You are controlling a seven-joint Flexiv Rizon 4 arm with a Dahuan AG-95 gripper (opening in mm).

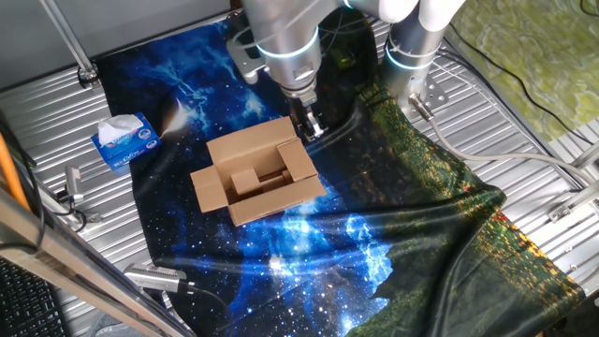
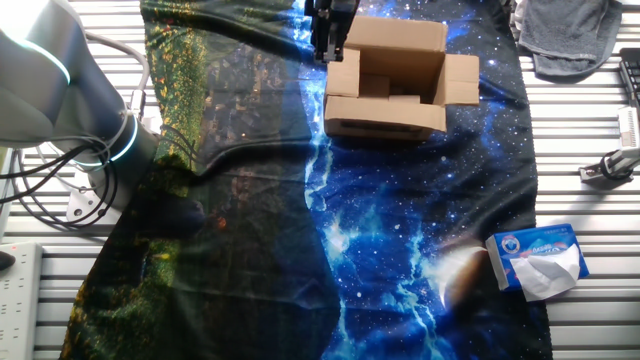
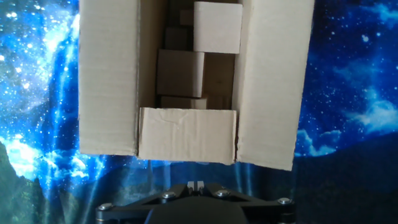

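An open cardboard box (image 1: pixel 267 204) rests on the dark printed cloth, its flaps folded outward. Inside it lie several small cardboard boxes, among them a small carton (image 3: pixel 217 28) and a browner block (image 3: pixel 180 73). My gripper is shut, its two fingertips together with nothing visible between them. It hangs just outside one short end of the box, close to the end flap (image 3: pixel 186 135); a strip of cloth shows between them in the wrist view. From the second exterior view, the gripper (image 2: pixel 328 55) appears beside the box's left end.
A blue tissue box (image 1: pixel 126 142) stands at the cloth's edge, well apart from the cardboard box. The cloth (image 2: pixel 260 250) is wrinkled but otherwise clear. A grey towel (image 2: pixel 570 35) and a metal clamp (image 2: pixel 608 165) lie off to one side.
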